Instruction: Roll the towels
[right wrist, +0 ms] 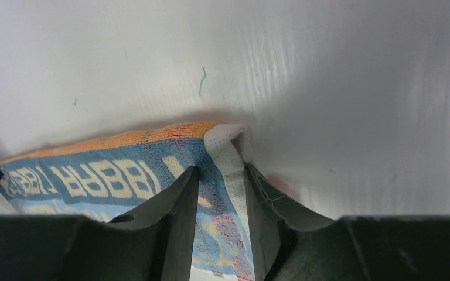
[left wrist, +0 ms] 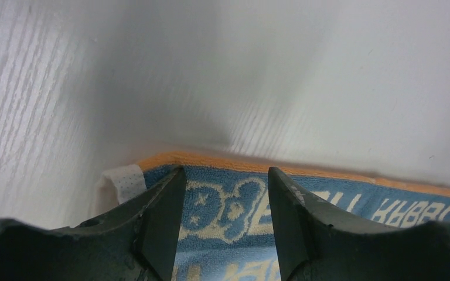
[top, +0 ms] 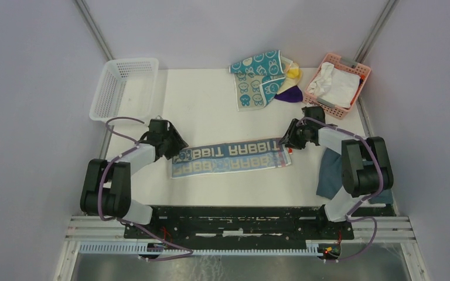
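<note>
A blue towel with pale letters and an orange far edge lies folded in a long strip across the middle of the table. Over its left far corner my left gripper stands open; in the left wrist view, towel fabric shows between the parted fingertips. At the right end is my right gripper, its fingers partly apart. Between them in the right wrist view is the towel's corner with its white hem. Where the fingertips end against the cloth is hard to see.
An empty white basket stands at the back left. At the back are a teal patterned towel and a purple and yellow cloth. A pink basket with towels stands back right; a dark blue towel lies below it.
</note>
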